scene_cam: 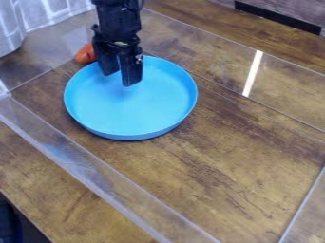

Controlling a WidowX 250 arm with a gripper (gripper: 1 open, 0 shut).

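My black gripper [120, 65] is lowered over the back of a round blue plate [127, 109], fingers pointing down; whether anything sits between them is hard to make out. An orange object [84, 54], rounded and elongated, lies just behind the plate's back-left edge, partly hidden by the gripper.
The wooden tabletop [229, 171] is clear to the right and in front. Transparent edges or strips run along the left and right. A whitish translucent item [10, 24] stands at the top left, and a dark edge crosses the top right.
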